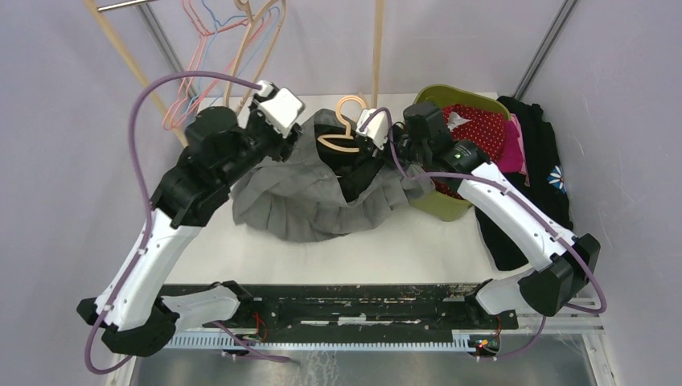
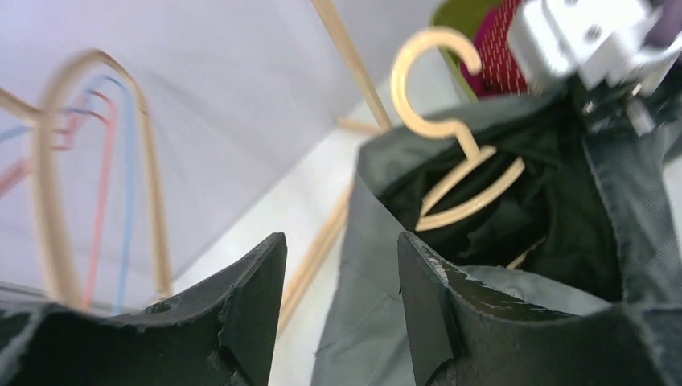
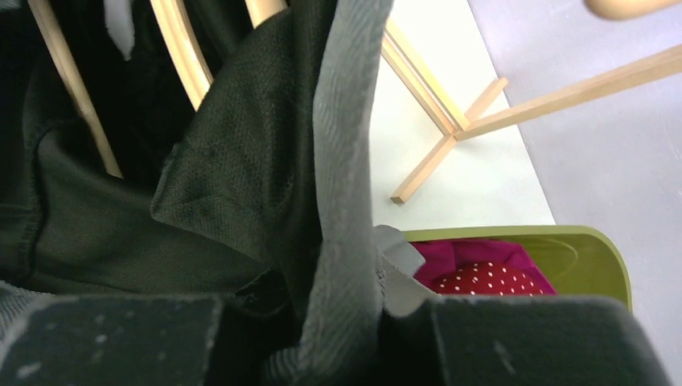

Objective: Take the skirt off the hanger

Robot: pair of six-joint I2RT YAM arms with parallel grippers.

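The grey skirt [image 1: 297, 205] with its black inside spreads over the white table and still surrounds the lower part of the wooden hanger [image 1: 338, 145]. In the left wrist view the hanger's hook [image 2: 438, 127] and neck stick out of the waist opening. My left gripper is open and empty, apart from the skirt's left edge. At the right side of the waist is my right gripper; its fingers [image 3: 515, 338] stand apart, with a fold of the waistband [image 3: 346, 161] running between them. How firmly they touch the fold is hidden.
A green basket [image 1: 445, 207] with red dotted and magenta cloth stands behind the right arm. Black clothing [image 1: 515, 233] lies at far right. Empty pink, blue and wooden hangers [image 1: 256, 48] hang by the left arm; the table's front strip is clear.
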